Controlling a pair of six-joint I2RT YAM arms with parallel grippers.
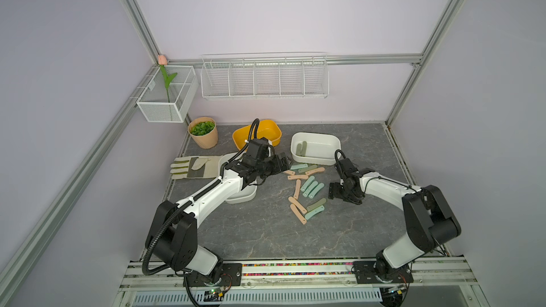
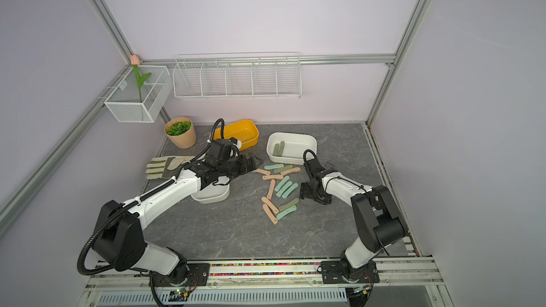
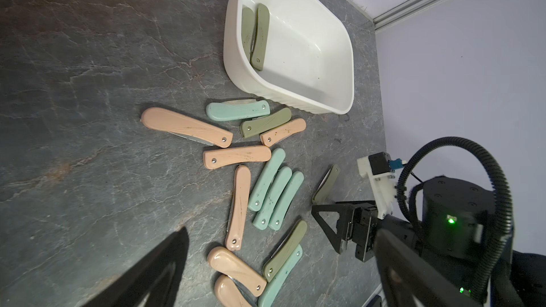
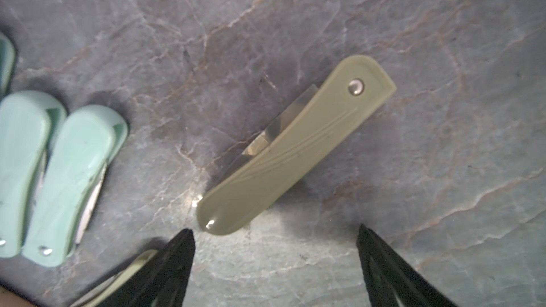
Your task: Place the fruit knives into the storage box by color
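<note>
In the right wrist view an olive knife (image 4: 301,147) lies alone on the table, just ahead of my right gripper, whose fingers are apart and empty. My left gripper is open above the knives. Below it are several peach knives (image 3: 239,207), several mint knives (image 3: 273,199) and further olive knives (image 3: 285,250), spread in a loose group. The white box (image 3: 310,34) at the back right holds two olive knives (image 3: 260,37). A yellow box (image 1: 274,130) stands at the back; a second white box (image 1: 243,194) is partly hidden beneath the left arm.
A potted plant (image 1: 202,130) and a striped glove (image 1: 190,167) sit at the left. Wire baskets (image 1: 264,76) hang on the back wall. The front of the table is bare. My right arm stands at the right edge of the knife group.
</note>
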